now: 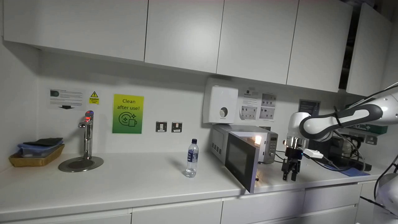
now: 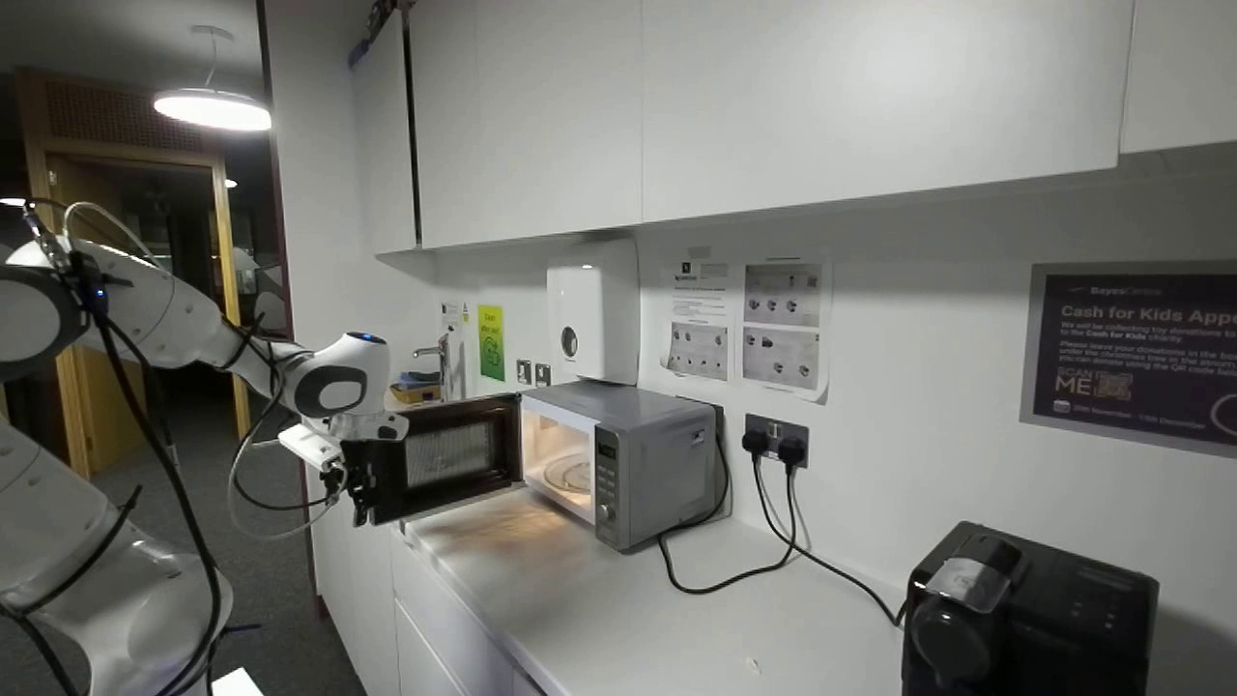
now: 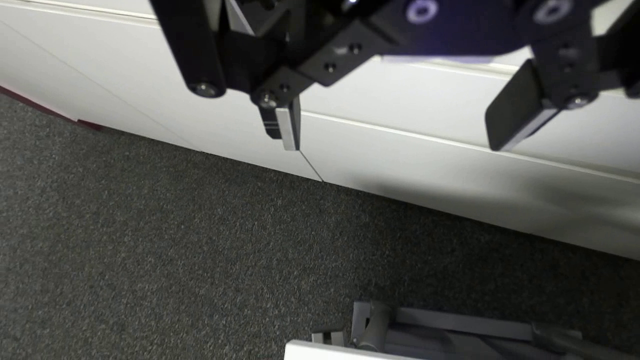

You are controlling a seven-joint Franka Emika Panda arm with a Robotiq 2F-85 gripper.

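Observation:
The microwave (image 2: 661,464) stands on the counter with its door (image 1: 240,160) swung wide. Its lit inside and glass turntable (image 2: 568,472) show in exterior view 2. My gripper (image 1: 289,177) points downward, to the right of the door in exterior view 1, and holds nothing. In the wrist view the fingers of the gripper are spread far apart, with white cabinet fronts and dark carpet beneath. A clear water bottle (image 1: 192,160) with a dark cap stands upright on the counter, left of the door.
A tap (image 1: 87,138) and a wicker basket (image 1: 37,158) are at the far left of the counter. A black coffee machine (image 2: 1032,615) and plugged-in cables (image 2: 771,568) occupy the other side. Between bottle and tap the counter is clear.

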